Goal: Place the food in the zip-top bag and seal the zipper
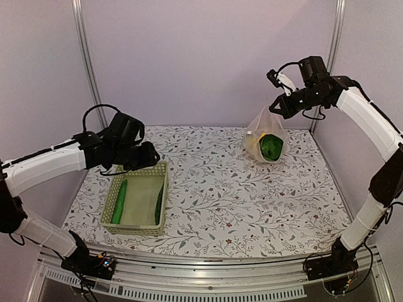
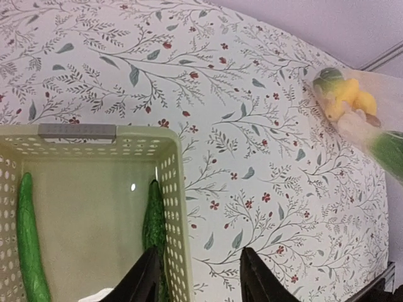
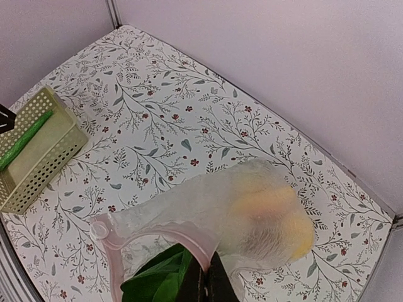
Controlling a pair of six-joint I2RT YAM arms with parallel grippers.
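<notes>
The clear zip bag [image 1: 254, 130] hangs by its rim from my right gripper [image 1: 278, 112], which is shut on that edge. Inside it are a leafy green vegetable [image 1: 271, 147] and yellow food [image 3: 296, 233]. In the right wrist view the bag's mouth [image 3: 167, 228] gapes around the leaves. Over the back right corner of the basket [image 1: 160, 189] is my left gripper, its fingers apart and nothing between them. A bright green vegetable [image 2: 29, 242] lies along the basket's left side, and a dark green cucumber [image 2: 153, 220] along its right wall.
The middle and front of the patterned table [image 1: 220, 207] are clear between basket and bag. Pale walls [image 1: 208, 63] close off the back and sides. A grey metal rail [image 1: 208, 277] runs along the front edge.
</notes>
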